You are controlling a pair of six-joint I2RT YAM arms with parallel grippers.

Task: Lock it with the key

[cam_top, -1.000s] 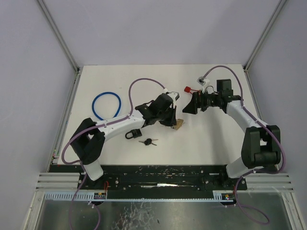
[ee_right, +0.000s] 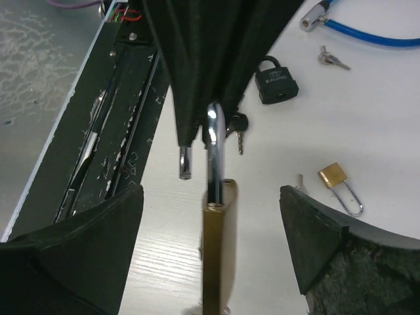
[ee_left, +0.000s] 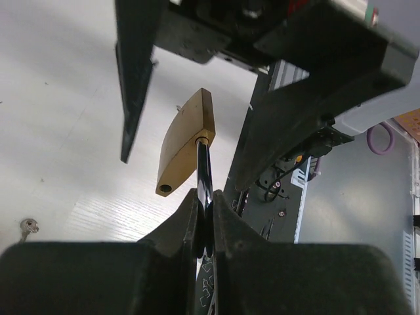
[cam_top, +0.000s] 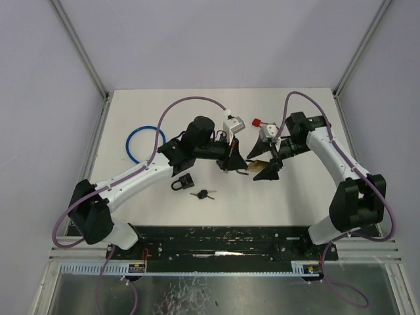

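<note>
A brass padlock body (ee_left: 184,144) with a steel shackle (ee_left: 203,170) hangs in mid-air, my left gripper shut on the shackle. My right gripper stands part open around the brass body, a finger on either side; whether they touch it is unclear. In the top view the two grippers meet at the centre. Loose keys (ee_right: 331,60) lie on the white table (cam_top: 131,203), along with a key with a black head (cam_top: 203,194).
A black padlock (ee_right: 277,85), a small brass padlock (ee_right: 333,176), a blue cable lock (cam_top: 131,141) and a red item (cam_top: 257,123) lie around on the table. The near middle is fairly clear.
The left gripper has risen and moved with the padlock in it. The right gripper has come inward and down from the right to the padlock body.
</note>
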